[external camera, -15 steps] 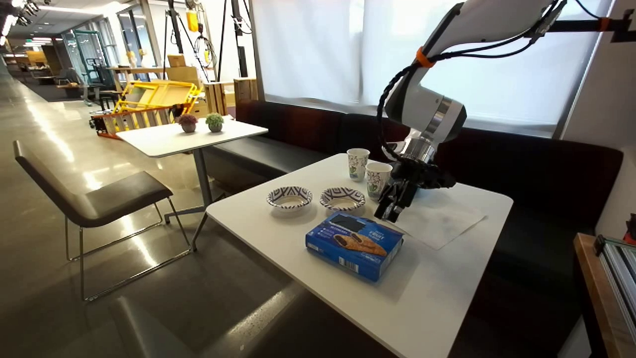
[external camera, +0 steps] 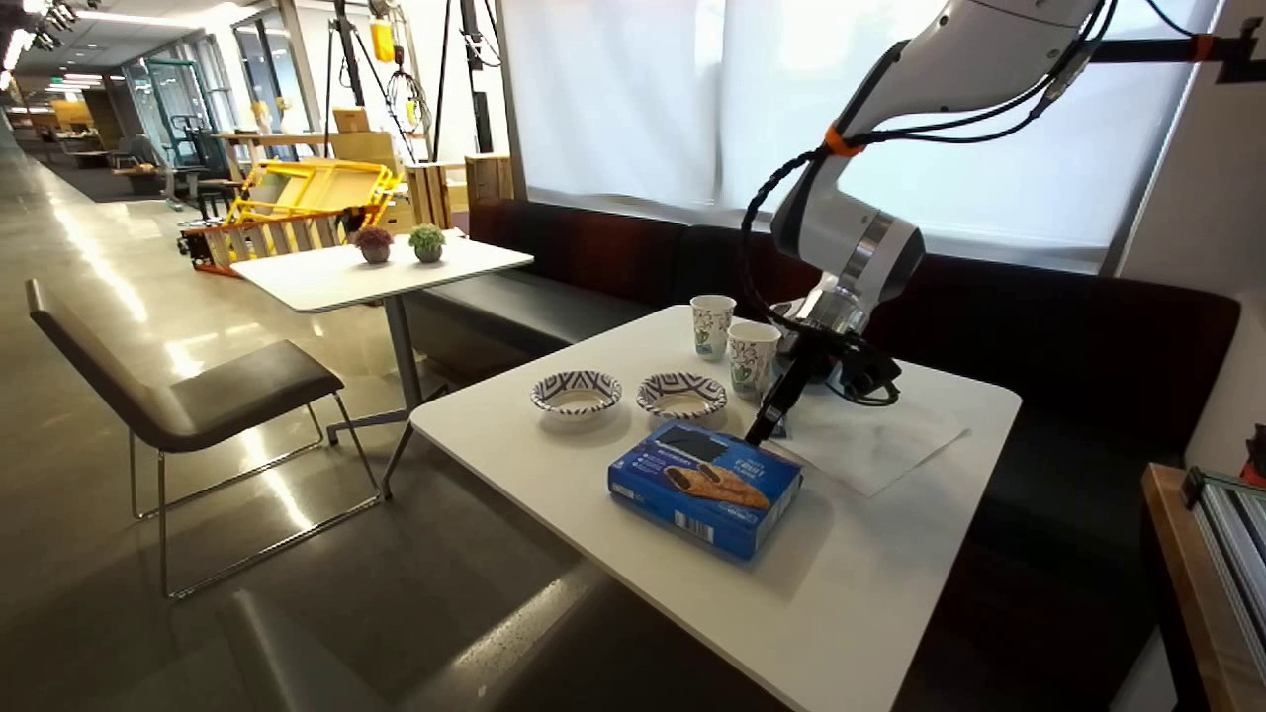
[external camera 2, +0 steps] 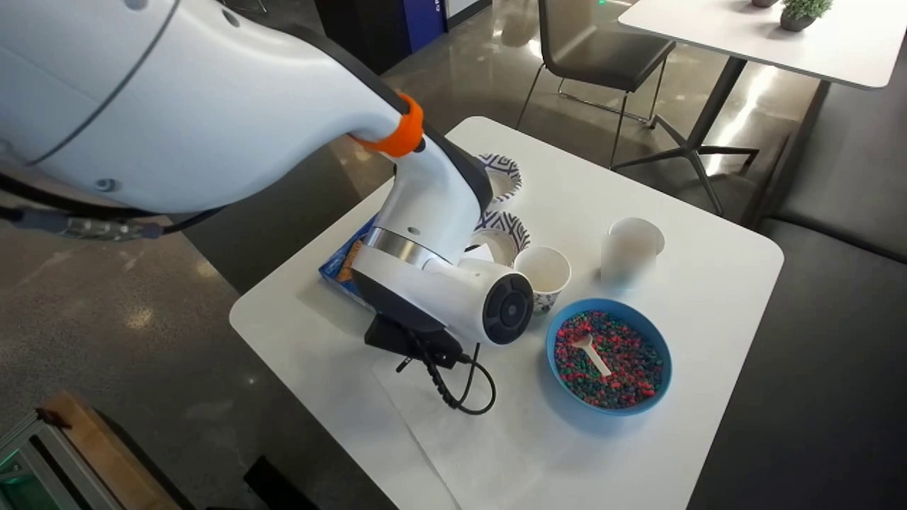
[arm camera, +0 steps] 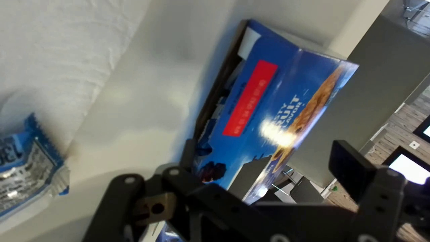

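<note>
A blue snack box (external camera: 708, 485) lies flat on the white table, a picture of filled bars on its top. In the wrist view, the box's (arm camera: 258, 92) near end looks open, with wrappers dimly visible inside. My gripper (external camera: 763, 429) is at the box's back right edge. Its fingers stand wide apart in the wrist view, the box lying beyond and between them in the image; whether either finger touches it I cannot tell. A wrapped snack (arm camera: 28, 169) rests on the table at the left of the wrist view. The arm hides most of the box in exterior view 2.
Two patterned bowls (external camera: 577, 409) and two paper cups (external camera: 753, 358) stand behind the box. A blue bowl (external camera 2: 553, 348) holds small coloured pieces and a scoop (external camera 2: 592, 357). A white sheet (external camera: 884, 449) covers part of the table. The front right of the table is clear.
My gripper has turned and shifted slightly down and left, closer to the box's back edge. The box, bowls and cups have stayed put.
</note>
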